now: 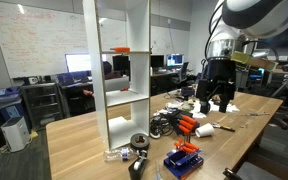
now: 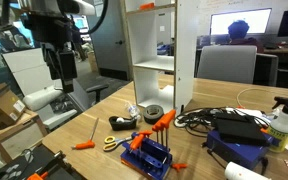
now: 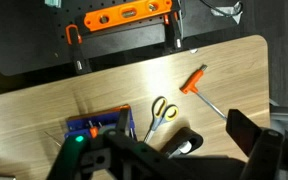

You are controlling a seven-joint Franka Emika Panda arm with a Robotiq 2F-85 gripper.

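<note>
My gripper (image 1: 216,103) hangs in the air above the wooden table, its fingers open and nothing between them. In the second exterior view the gripper (image 2: 62,82) is at the left, well above the tabletop. A tool with an orange handle (image 3: 194,80) and thin metal shaft lies loose on the wood in the wrist view. Yellow-handled scissors (image 3: 162,116) lie near a black item (image 3: 185,142), which sits low between the finger silhouettes. A blue rack (image 2: 144,161) holds several orange-handled tools; the wrist view partly hides it behind a finger.
A white shelf unit (image 1: 116,103) rises from the table, with a tape roll (image 2: 152,111) near its base. Dark cables (image 2: 196,118), a blue box (image 2: 239,151) and a spray bottle (image 2: 283,122) occupy other parts. Bare wood surrounds the loose orange-handled tool.
</note>
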